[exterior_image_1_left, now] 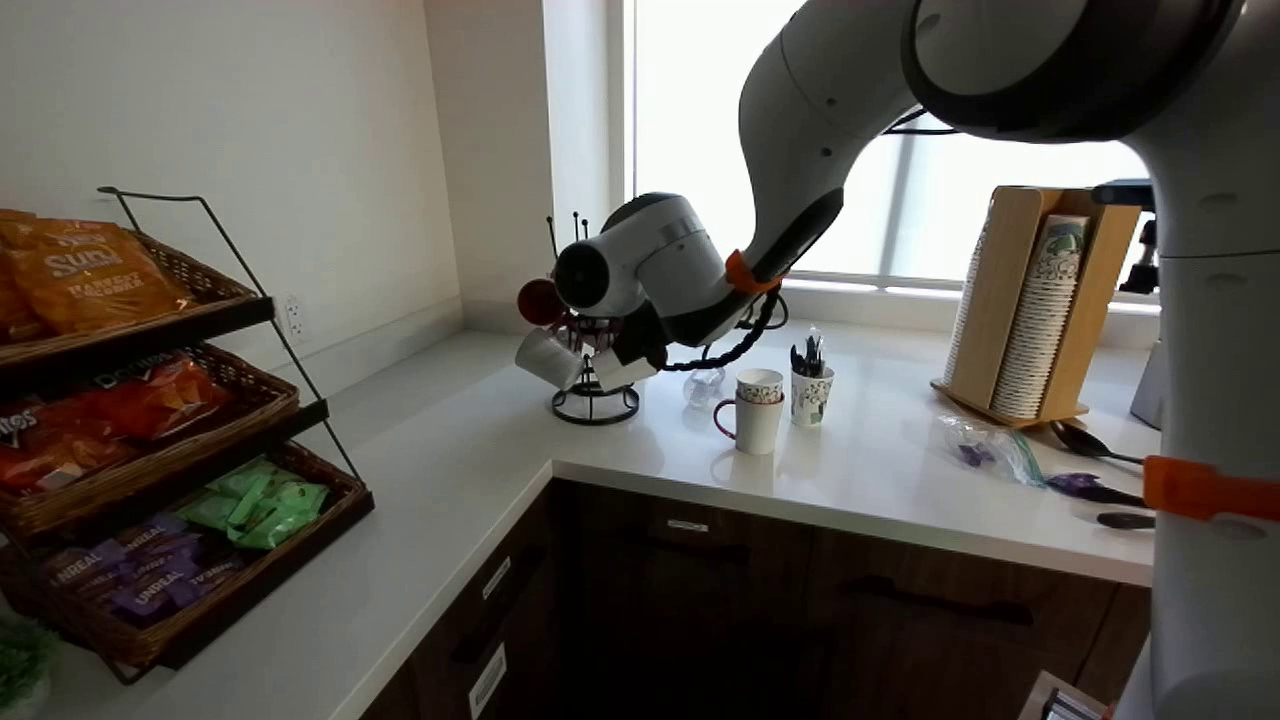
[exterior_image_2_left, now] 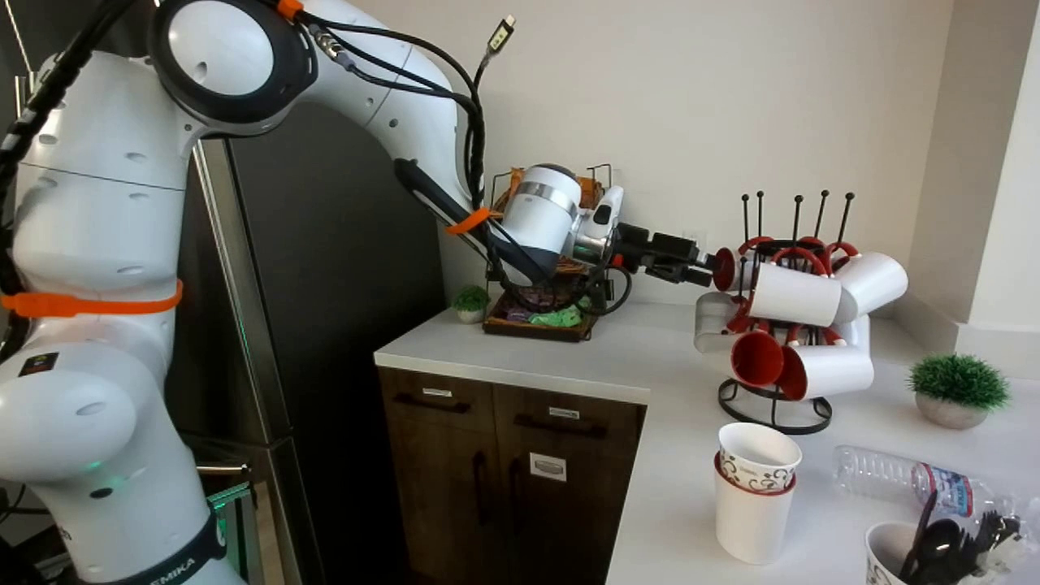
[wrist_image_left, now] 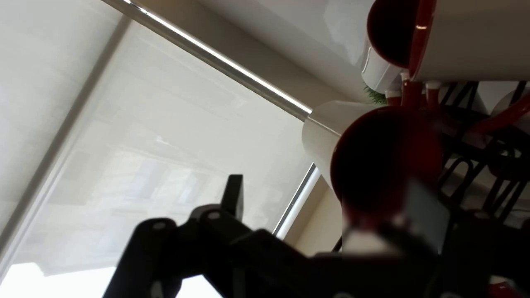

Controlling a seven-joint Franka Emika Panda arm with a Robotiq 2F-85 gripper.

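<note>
In exterior view 2, my gripper (exterior_image_2_left: 708, 269) reaches toward the left side of a rack holding several white mugs with red insides. Its fingertips are close to the red mouth of an upper mug (exterior_image_2_left: 724, 270); contact cannot be made out there. The wrist view shows the two fingers wide apart, one finger (wrist_image_left: 233, 196) against the window and the other, blurred, overlapping a mug's dark red opening (wrist_image_left: 382, 159). I see nothing clasped between them. From exterior view 1, the arm hides the gripper and part of the rack (exterior_image_1_left: 596, 416).
A white mug with a paper cup inside (exterior_image_2_left: 753, 526) stands in front of the rack. Nearby are a plastic bottle (exterior_image_2_left: 907, 479), a cup of black cutlery (exterior_image_1_left: 811, 396) and a small plant (exterior_image_2_left: 960, 390). Snack baskets (exterior_image_1_left: 282, 528) line the left counter; the corner counter has bare room.
</note>
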